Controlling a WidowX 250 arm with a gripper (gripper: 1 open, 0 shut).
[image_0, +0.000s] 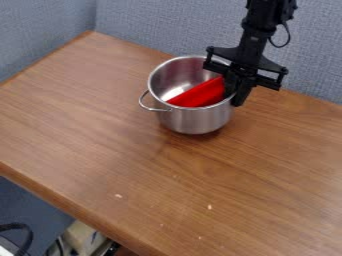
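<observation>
A steel pot (190, 117) with a wire side handle stands toward the back of the wooden table (158, 185). Inside it lies a long red object (198, 93). My black gripper (231, 90) is down at the pot's right rim, at the right end of the red object. Its fingertips are partly hidden, and I cannot make out anything held between them; it looks shut.
Grey padded walls stand behind the table and to its left. Black cables lie beyond the table's edge at the lower left. The front and both sides of the tabletop are clear.
</observation>
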